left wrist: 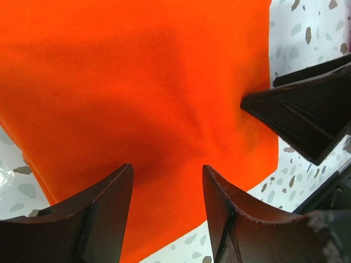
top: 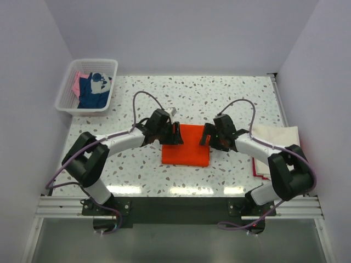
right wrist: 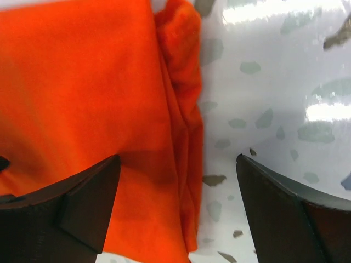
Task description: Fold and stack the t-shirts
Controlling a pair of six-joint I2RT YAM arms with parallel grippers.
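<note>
An orange t-shirt (top: 185, 154), folded to a rectangle, lies flat in the middle of the table. Over its upper left part hangs my left gripper (top: 179, 133), open; in the left wrist view orange cloth (left wrist: 137, 109) fills the space beneath its parted fingers (left wrist: 112, 203). My right gripper (top: 204, 135) is open at the shirt's right edge. From the right wrist view, one finger (right wrist: 90, 203) is over the cloth and the other (right wrist: 285, 203) over bare table, with the layered edge (right wrist: 184, 142) between them. Neither gripper visibly pinches the cloth.
A white basket (top: 65, 97) with blue and pink cloth (top: 93, 97) stands at the back left. Folded white cloth (top: 277, 135) with red beneath lies at the right edge. The table behind the orange shirt is free.
</note>
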